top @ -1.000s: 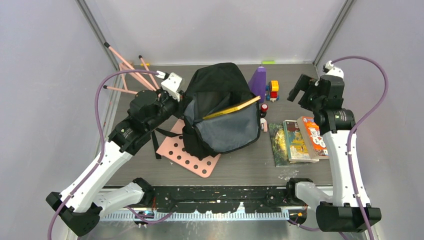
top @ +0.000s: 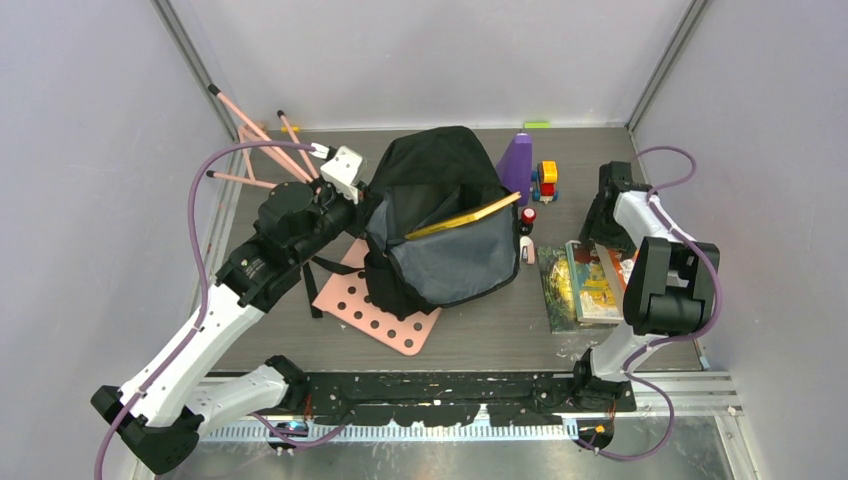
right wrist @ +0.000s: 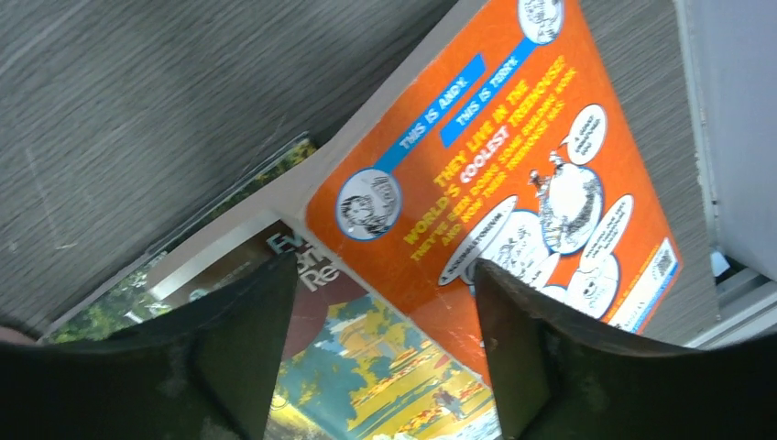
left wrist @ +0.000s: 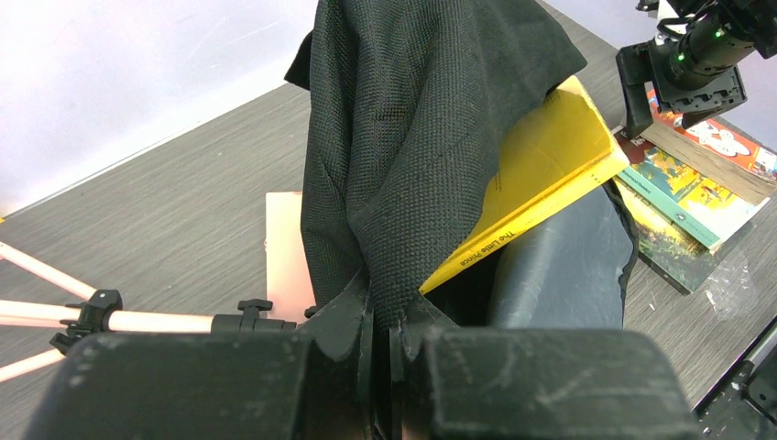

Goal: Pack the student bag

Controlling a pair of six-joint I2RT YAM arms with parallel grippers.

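A black backpack (top: 430,160) lies open at the middle, with a yellow book, The Little Prince (left wrist: 541,174), inside it. My left gripper is shut on the backpack's black fabric, holding it up at the bag's left side. On the right, my right gripper is part open above a stack of books: an orange book (right wrist: 495,165) on top, a blue-and-yellow book (top: 590,290) and a green book (top: 555,295) beneath. Its blurred fingers hang over the orange book's lower corner; whether they touch it I cannot tell.
A purple object (top: 515,165), a toy vehicle (top: 545,180) and small items stand right of the bag. A pink perforated board (top: 365,315) lies partly under it, and a pink pole frame (top: 250,128) is at the back left. Walls bound both sides.
My right arm has come down and inward over the book stack, its gripper now low above the orange book. The left arm and the backpack have not moved.
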